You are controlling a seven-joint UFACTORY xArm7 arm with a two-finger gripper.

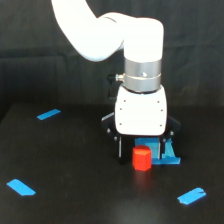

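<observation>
A small red block sits on the dark table, close below the white hand in the camera view. Behind it and to its right lies a blue taped shape, partly covered by the block and hand. My gripper points down over this spot. Its dark fingers blend into the dark background, so their spacing and any contact with the block cannot be made out.
Blue tape strips lie at the far left, the near left and the near right. The table's left and front areas are otherwise bare. A dark curtain hangs behind.
</observation>
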